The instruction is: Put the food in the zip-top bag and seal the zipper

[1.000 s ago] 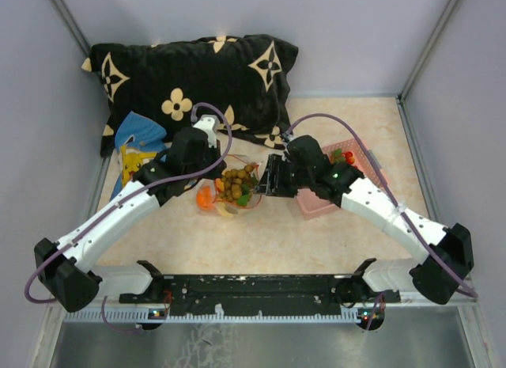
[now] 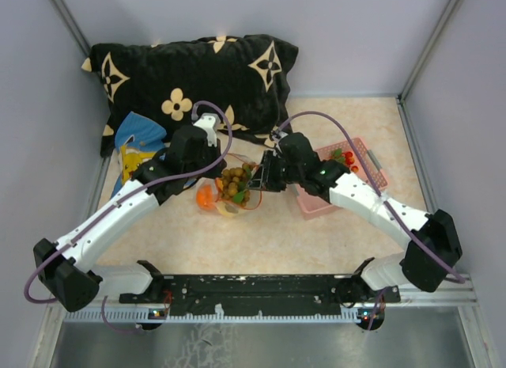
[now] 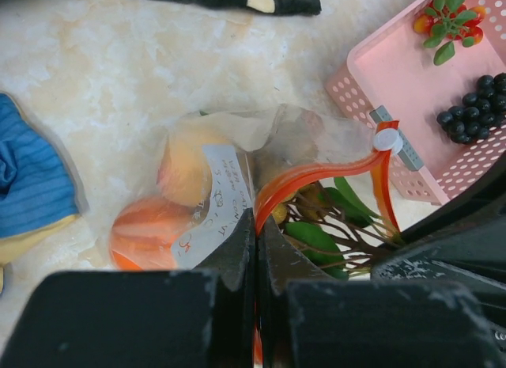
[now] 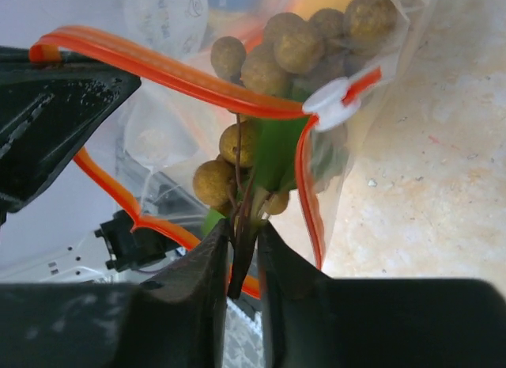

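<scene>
The zip bag [image 2: 229, 195] sits at table centre, holding longans [image 4: 281, 51], orange fruit [image 3: 150, 229] and green leaves [image 3: 316, 241]. Its orange zipper rim [image 3: 316, 168] with white slider [image 4: 330, 105] gapes at the top. My left gripper is shut on the bag's rim at the left side. My right gripper is at the opening on the right, its fingers close around the stems and leaves; whether they are shut on them is unclear.
A pink basket [image 3: 371, 67] at right holds grapes [image 3: 474, 111] and red-yellow fruit [image 3: 466, 20]. A blue and yellow cloth [image 3: 32, 170] lies left; a dark patterned cushion [image 2: 190, 75] fills the back.
My right arm has shifted slightly up and left in the top view, over the bag's opening. My left arm looks still.
</scene>
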